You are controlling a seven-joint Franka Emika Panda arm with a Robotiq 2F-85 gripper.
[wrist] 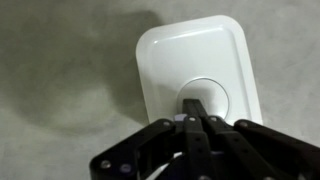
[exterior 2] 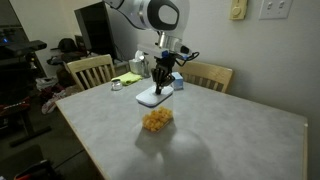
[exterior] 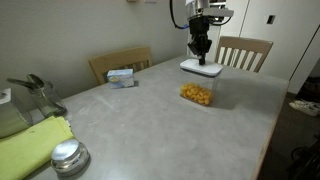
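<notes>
A clear container with a white lid [exterior: 201, 68] stands on the grey table, and orange pieces [exterior: 196, 93] fill its lower part. My gripper [exterior: 202, 61] is over the lid, fingers pointing down; it looks shut, with nothing showing between its fingers. From the wrist, the rectangular lid [wrist: 190, 55] has a round button [wrist: 208, 96] near its middle, and the fingertips overlap that button's left side. They seem to touch or nearly touch it; the exact contact cannot be told. In the second exterior view the lid [exterior 2: 154, 96] and orange pieces [exterior 2: 157, 120] lie below the arm.
A blue-and-white box [exterior: 121, 78] sits at the table's back edge. To the left lie a yellow-green cloth [exterior: 32, 145] and a round metal object [exterior: 69, 157]. Wooden chairs [exterior: 120, 64] stand behind. The middle of the table [exterior: 140, 125] is clear.
</notes>
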